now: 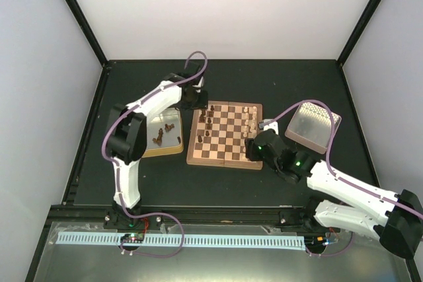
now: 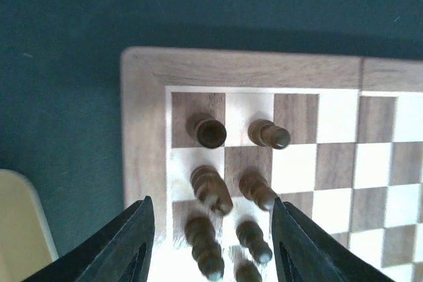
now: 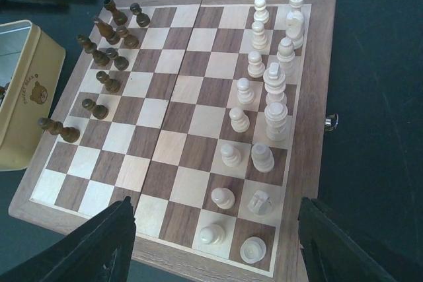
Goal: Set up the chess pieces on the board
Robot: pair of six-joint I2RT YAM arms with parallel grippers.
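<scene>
The chessboard (image 1: 225,161) holds dark pieces along its left side and white pieces along its right. My left gripper stands open above the board's back-left corner; below it in the left wrist view are a dark corner piece (image 2: 210,132), a smaller piece (image 2: 274,135) beside it and several others, none between its fingers. My right gripper is open over the right-front part of the board, near a short white round piece (image 3: 253,250) and a white pawn (image 3: 212,234), with nothing visibly held.
A cream bin (image 1: 163,151) with several dark pieces lies left of the board. A metal tray (image 1: 308,125) stands at the right. The dark table is clear behind the board.
</scene>
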